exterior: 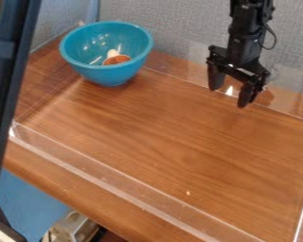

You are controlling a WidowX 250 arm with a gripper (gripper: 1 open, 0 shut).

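Note:
My black gripper (pixel 233 79) hangs at the back right of the wooden table, in front of the grey wall, its two fingers spread apart and open with nothing seen between them. Left of it, at the back left, a blue bowl (pixel 90 43) holds an orange item (pixel 116 60) and a pale item beside it.
The wooden table (pixel 167 151) is bare across the middle and front, with clear edging along its sides. A dark post (pixel 3 66) stands at the near left edge, and grey walls (pixel 180 28) rise behind.

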